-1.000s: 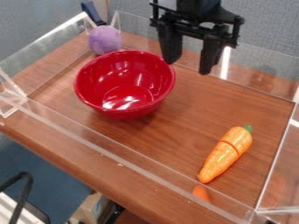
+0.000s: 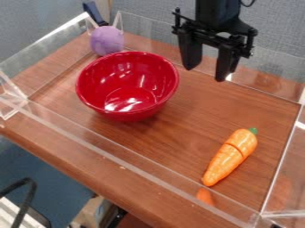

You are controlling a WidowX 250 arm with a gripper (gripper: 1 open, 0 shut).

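My black gripper point(image 2: 209, 55) hangs above the back of the wooden table, open, with its two fingers apart and nothing seen between them. It is up and to the right of a red bowl point(image 2: 127, 88), which looks empty. An orange toy carrot point(image 2: 230, 157) with a green tip lies at the front right. A purple round object point(image 2: 105, 40), perhaps an eggplant, sits at the back left beyond the bowl.
Low clear walls point(image 2: 279, 175) surround the work area on the table point(image 2: 107, 169). The middle and back right of the table, between bowl and carrot, are bare. A dark cable loop lies off the table at lower left.
My gripper has shifted slightly to the right and a little downward. The bowl, carrot and purple object have not moved.
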